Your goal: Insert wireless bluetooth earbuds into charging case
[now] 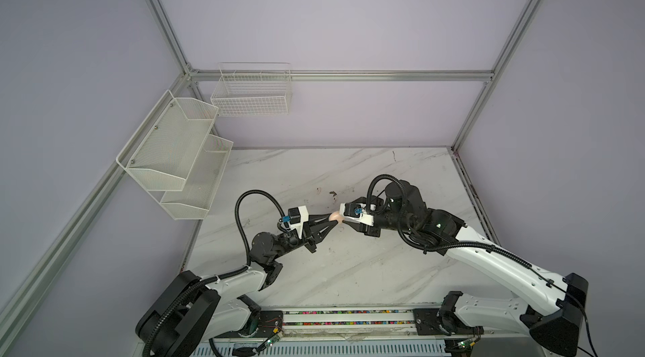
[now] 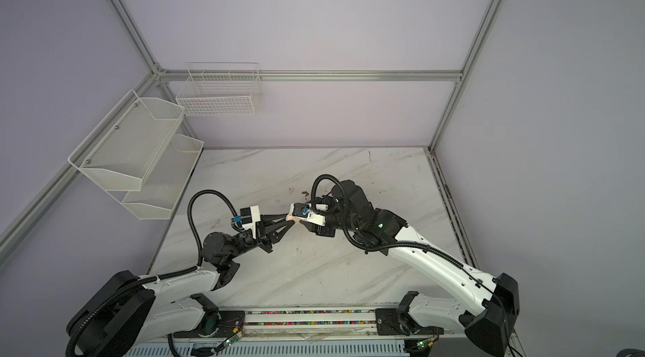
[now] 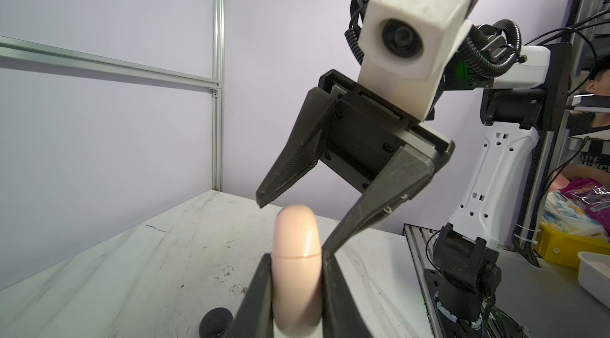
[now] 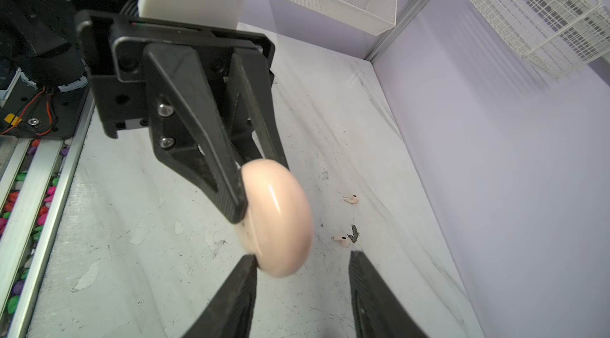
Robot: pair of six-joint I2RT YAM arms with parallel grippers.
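The peach charging case has its lid closed, a seam running across it in the left wrist view. My left gripper is shut on the case, its fingers against both sides, and holds it above the table. Facing it from the other side, my right gripper is part open with its fingertips spread around the case's free end; whether they touch it I cannot tell. Two small earbuds lie apart on the marble table in the right wrist view: one earbud (image 4: 352, 199) farther off, the other earbud (image 4: 342, 240) nearer a dark mark.
White mesh shelves (image 1: 178, 148) and a wire basket (image 1: 252, 96) hang at the left and back walls. The marble table (image 1: 295, 283) is otherwise largely clear. A dark round object (image 3: 216, 322) shows low in the left wrist view.
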